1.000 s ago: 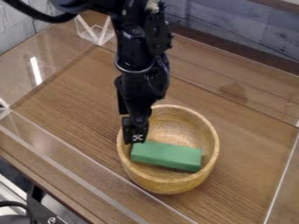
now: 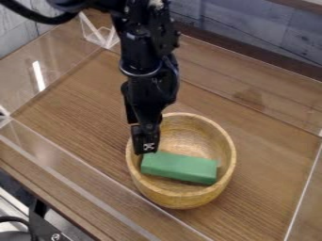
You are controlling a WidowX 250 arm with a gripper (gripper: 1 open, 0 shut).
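Note:
My black gripper [image 2: 143,139] reaches down from the top of the view to the left inside of a round wooden bowl [image 2: 186,196]. Its fingertips are just above or beside a green rectangular block [image 2: 179,168], which lies flat in the front part of the bowl. Whether the fingers are open or shut, or hold anything, is hard to make out against the dark arm.
The wooden table has free room left, right and behind the bowl. A pale wall stands along the back, and the table's edge runs along the lower left, with dark clutter beyond it at the bottom corner.

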